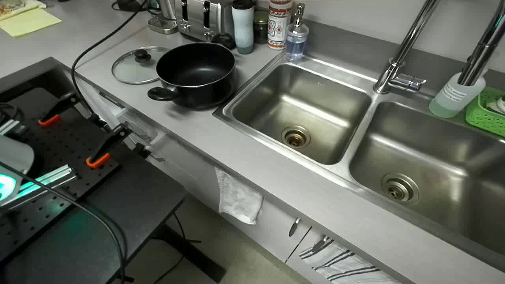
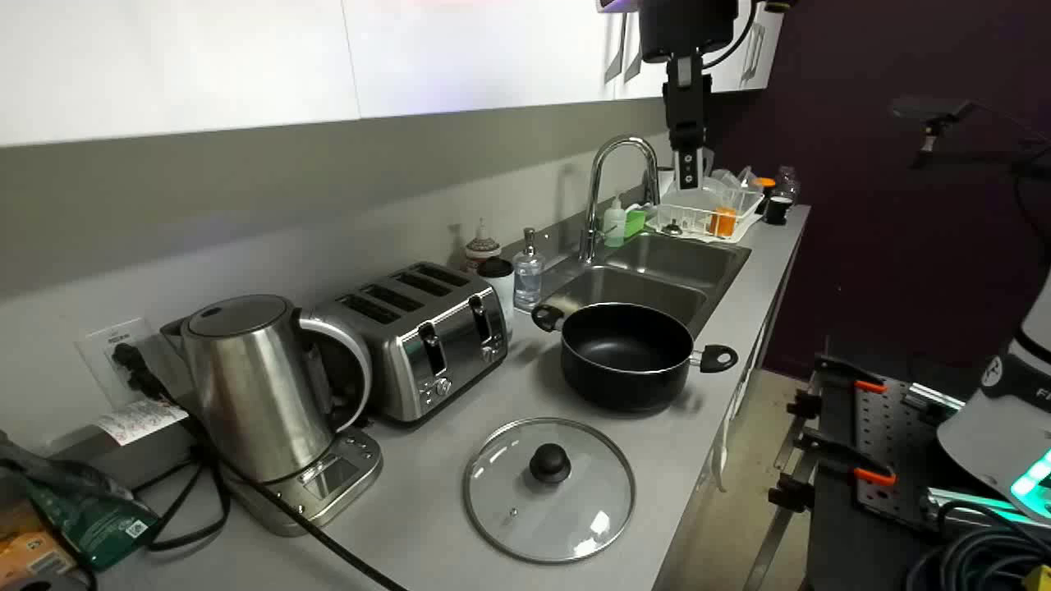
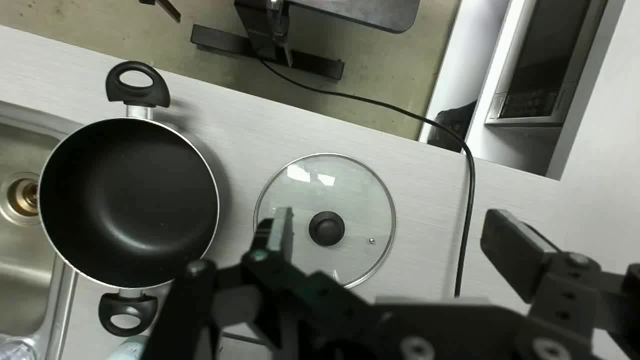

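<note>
My gripper stands open high above the counter, its fingers wide apart with nothing between them; in exterior view 2 its finger (image 2: 687, 167) hangs at the top. A round glass lid (image 3: 360, 186) with a black knob (image 3: 327, 228) lies flat on the counter, seen below and between my fingers in the wrist view. To its left there stands an empty black pot (image 3: 129, 198) with two handles, close to the sink edge. Exterior view 1 shows the same pot (image 1: 203, 90) upright, the lid (image 1: 125, 71) beside it; the gripper is out of that frame.
A steel toaster (image 2: 424, 335) and a kettle (image 2: 251, 394) line the wall side. The double sink (image 1: 348, 142) lies beyond the pot. A black cable (image 3: 469, 198) crosses the counter near the lid. Bare counter (image 1: 208, 132) runs along the front edge.
</note>
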